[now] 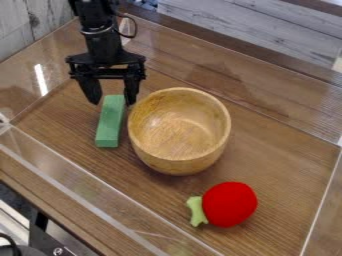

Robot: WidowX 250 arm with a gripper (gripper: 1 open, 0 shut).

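The black robot gripper [104, 84] hangs at the upper left, its fingers open above the far end of a green bar [108, 124] that lies lengthwise on the wooden table. A wide tan bowl [181, 130] stands just right of the bar. Whether the fingertips touch the bar cannot be told; nothing shows held between them.
A red round object with a green stem [230, 204], like a tomato or strawberry, lies at the lower right. The table [267, 90] is otherwise clear at the right and back. Dark cables show at the bottom left corner.
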